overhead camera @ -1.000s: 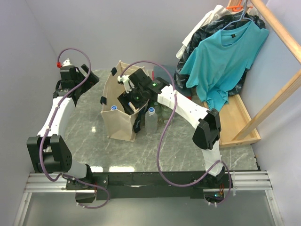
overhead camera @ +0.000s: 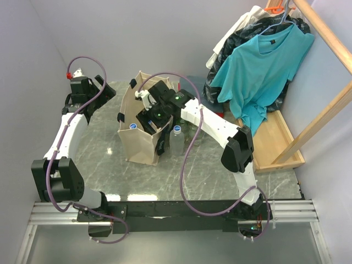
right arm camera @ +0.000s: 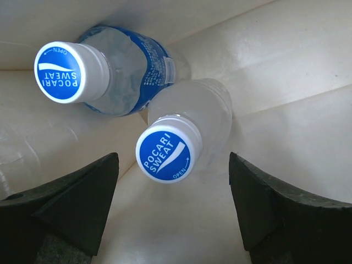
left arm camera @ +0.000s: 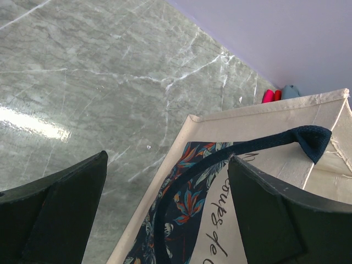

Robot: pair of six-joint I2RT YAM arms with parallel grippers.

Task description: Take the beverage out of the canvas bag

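The canvas bag stands open in the middle of the table, with a blue cap showing inside. My right gripper is down in the bag's mouth, open; the right wrist view shows two Pocari Sweat bottles, the nearer between and just beyond its fingertips, the other lying up-left of it. My left gripper is raised left of the bag, its fingers apart; the left wrist view shows the bag's printed side beneath it.
A clear bottle stands outside the bag at its right, with greenish bottles behind, partly hidden. A wooden clothes rack with hanging shirts takes up the right. The marble table is clear at the front.
My right arm has shifted slightly, its gripper staying inside the bag. The left arm and the bag show no visible change.
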